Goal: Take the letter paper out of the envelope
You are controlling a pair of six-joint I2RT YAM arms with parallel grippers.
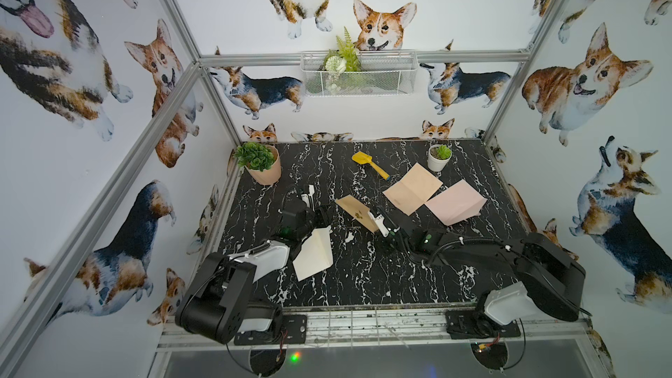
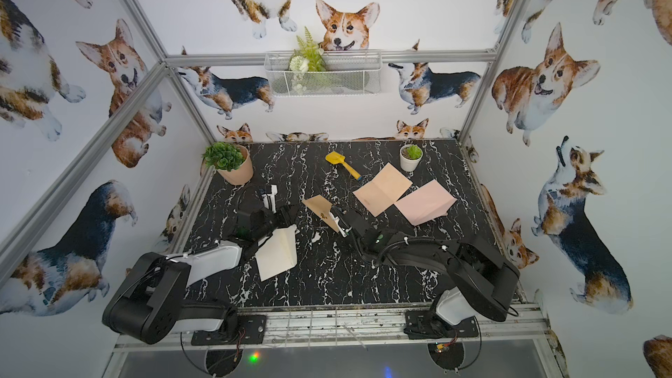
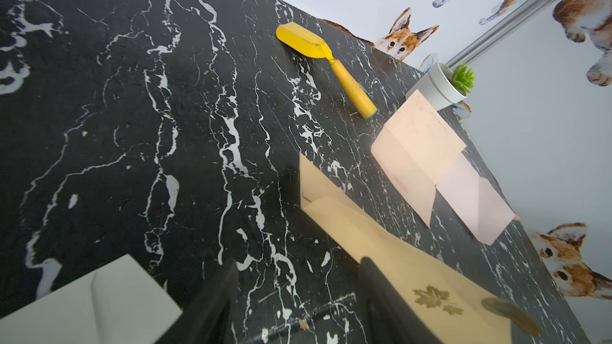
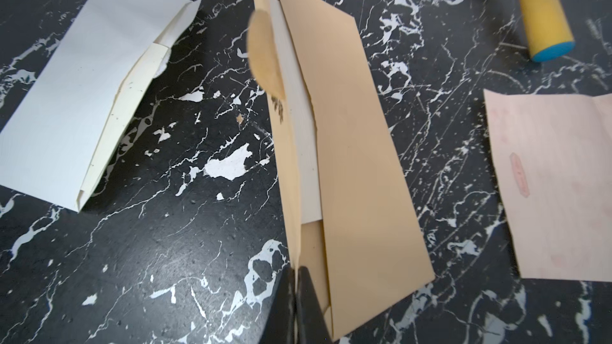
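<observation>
A tan envelope (image 4: 363,153) with a leaf print and a wax-like seal on its flap (image 4: 290,172) is in the middle of the table. My right gripper is shut on the edge of that flap. In the right wrist view the envelope's mouth gapes, and a strip of whitish letter paper (image 4: 299,133) shows inside. To the left, my left gripper is open, nothing between its fingers, apart from the envelope. Below it lies a cream-white envelope (image 1: 315,255), whose own flap (image 4: 137,89) stands partly raised.
Two pinkish papers, one peach (image 1: 413,189) and one pale pink (image 1: 456,203), lie at the right. A yellow shovel (image 1: 369,163) and a small white plant pot (image 1: 437,161) stand behind. A larger potted plant (image 1: 263,168) occupies the back left corner.
</observation>
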